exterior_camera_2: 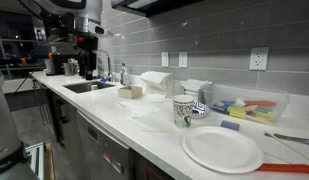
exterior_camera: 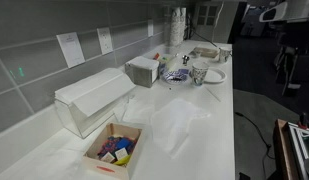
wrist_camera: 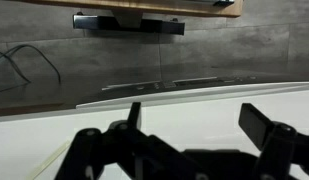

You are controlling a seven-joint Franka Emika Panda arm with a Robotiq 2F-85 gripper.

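In the wrist view my gripper is open, its two black fingers wide apart with nothing between them. Below it show the white counter's front edge and the dark floor. Exterior view 2 has the arm (exterior_camera_2: pixel 76 25) at the upper left, with the gripper (exterior_camera_2: pixel 89 68) hanging high near the sink (exterior_camera_2: pixel 84 87). A small open box (exterior_camera: pixel 116 152) of colourful packets stands near the counter's close end in exterior view 1. A crumpled clear plastic sheet (exterior_camera: pixel 176 125) lies on the counter beside it.
A patterned cup (exterior_camera_2: pixel 183 110), a white plate (exterior_camera_2: pixel 222 150), a patterned bowl (exterior_camera_2: pixel 199 106) and a clear bin (exterior_camera_2: pixel 256 103) crowd one end. White boxes (exterior_camera: pixel 96 98) line the wall. Bare counter (exterior_camera: pixel 209 150) shows along the front.
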